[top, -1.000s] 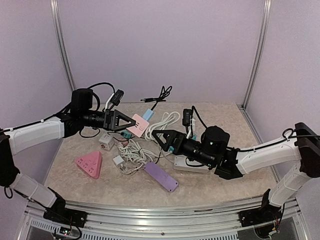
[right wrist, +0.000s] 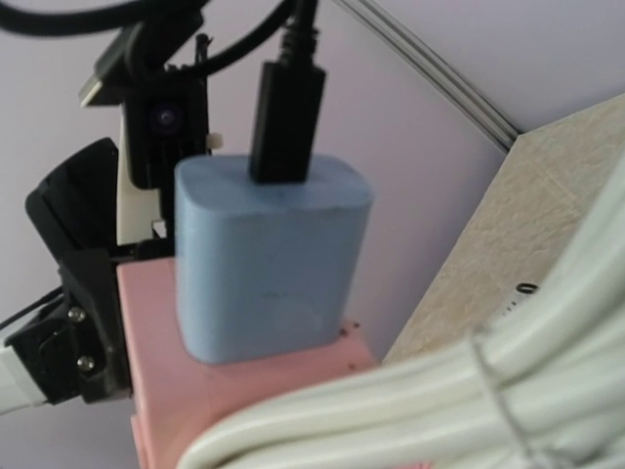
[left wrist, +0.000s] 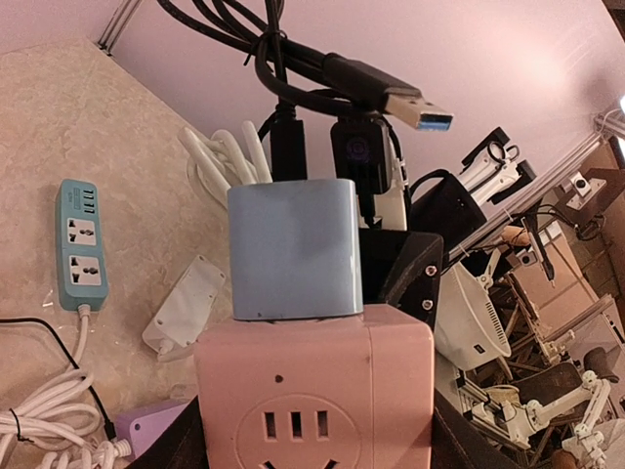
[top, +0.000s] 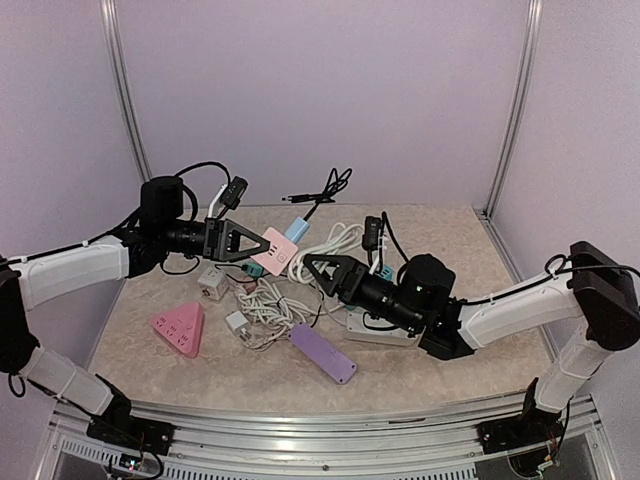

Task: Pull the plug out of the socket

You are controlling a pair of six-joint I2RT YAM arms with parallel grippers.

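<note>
In the top view, my left gripper [top: 256,246] is shut on a pink socket block [top: 275,251], holding it above the table. A pale blue plug [top: 297,230] stands seated in the block's far side, with a black cable [top: 335,186] rising from it. From the left wrist view, the plug [left wrist: 295,252] meets the upper face of the block [left wrist: 293,376] with no gap showing. My right gripper [top: 316,276] is to the right of the block, its fingers apart. The right wrist view shows the plug [right wrist: 269,269] close ahead; the right fingers are out of that view.
A white cord bundle [right wrist: 430,396] crosses close before the right wrist camera. Several other pieces lie below: a pink triangular socket [top: 180,328], a purple strip [top: 322,355], a white block [top: 213,282] and coiled cords [top: 275,308]. Bare table [top: 450,380] shows at the front right.
The right arm's elbow has shifted slightly left, and the right gripper a little. The black cable's loop and the white coil moved slightly right. The left arm stays nearly still.
</note>
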